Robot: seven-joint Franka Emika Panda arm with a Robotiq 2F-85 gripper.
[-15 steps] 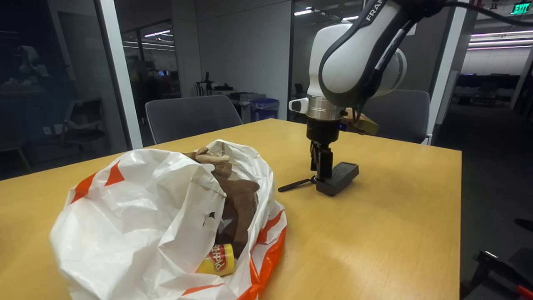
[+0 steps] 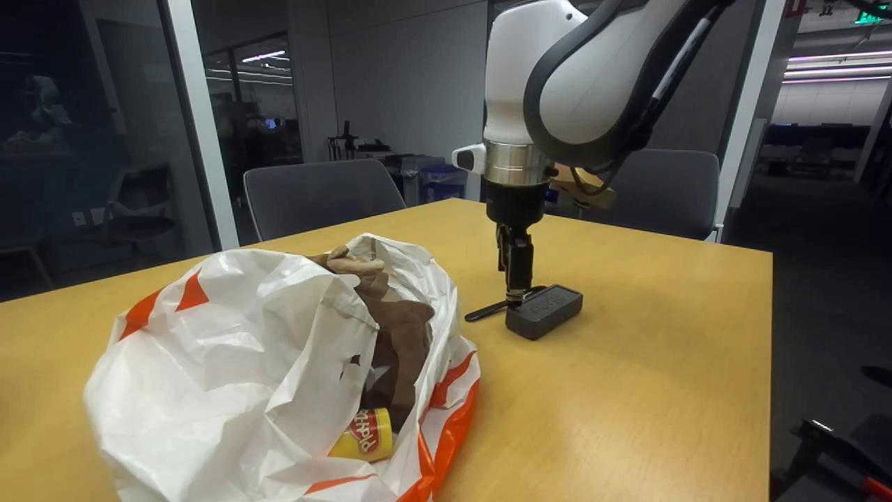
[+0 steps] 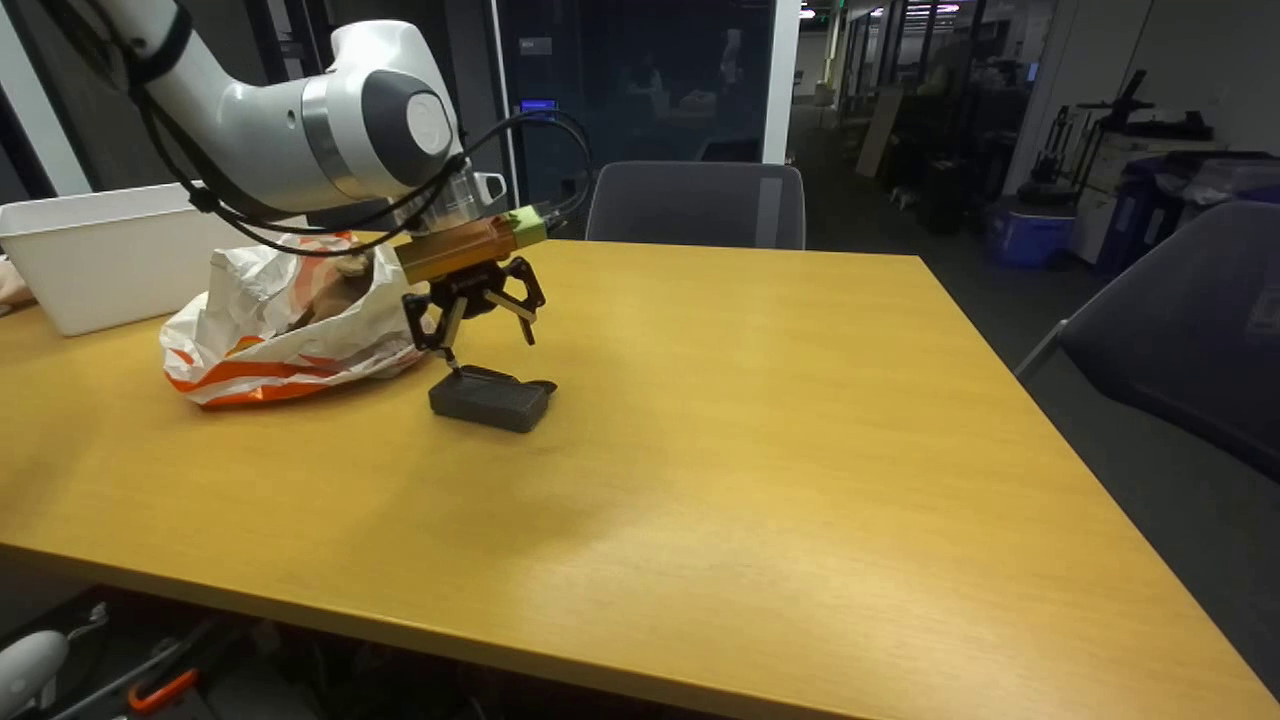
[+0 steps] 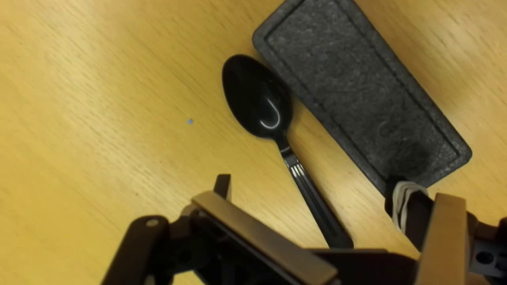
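Note:
A dark grey rectangular block lies flat on the table, with a black spoon beside its long side. My open gripper hangs over them, its fingers spread wide and nothing held between them. In the wrist view one of the fingertips, wrapped in a pale band, is at the block's near corner and seems to touch it. The other finger stands well to the left, beyond the spoon handle. The block partly hides the spoon in both exterior views.
A white and orange plastic bag holds brown soft items and a yellow Play-Doh can. Behind the bag stands a white bin. Much of the table is bare.
In exterior view 1 the arm and gripper have moved left. The bag has stayed put.

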